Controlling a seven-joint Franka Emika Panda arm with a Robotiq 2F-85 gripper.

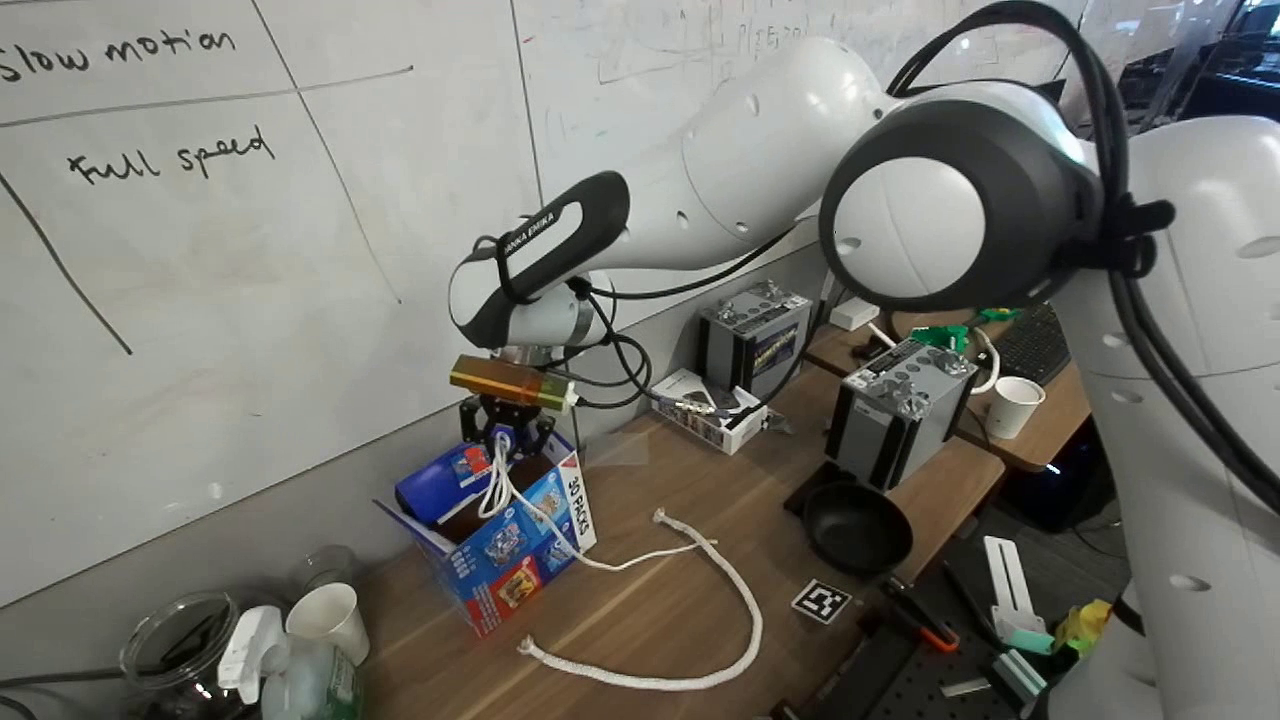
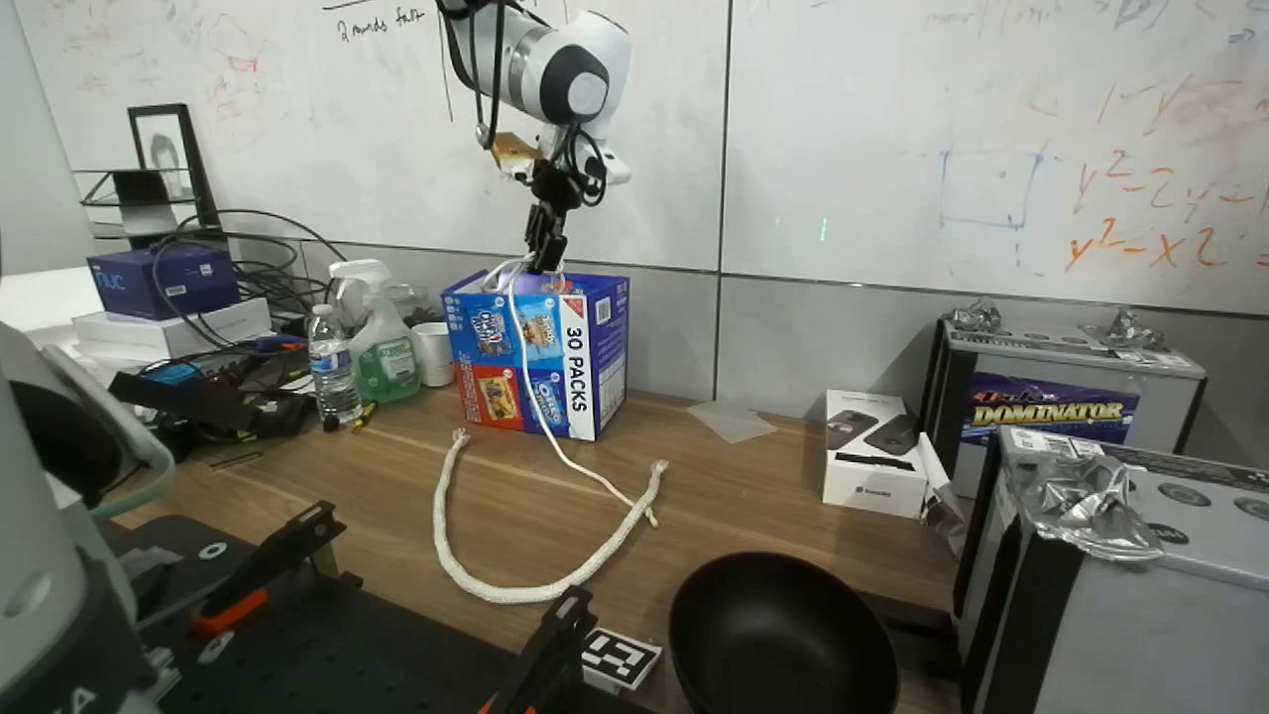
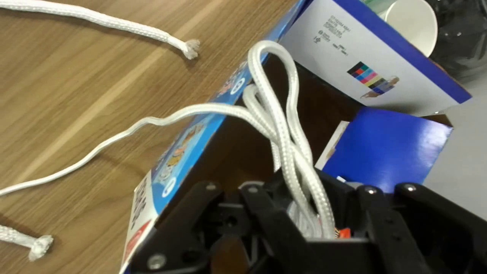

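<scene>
A thin white cord is bunched in loops at my gripper, which is shut on it. The loops hang over the opening of the blue snack box, beside its raised flaps. In exterior view 2 the gripper is right at the top of the box. One long tail of the cord drapes over the box's front edge and down to the table. A thicker white rope lies in a curve on the table in front of the box; the tail's end reaches it.
A black pan stands right of the rope, near a printed marker. Cup, spray bottle and water bottle crowd the box's left side. A white phone box sits by the wall. The whiteboard is close behind.
</scene>
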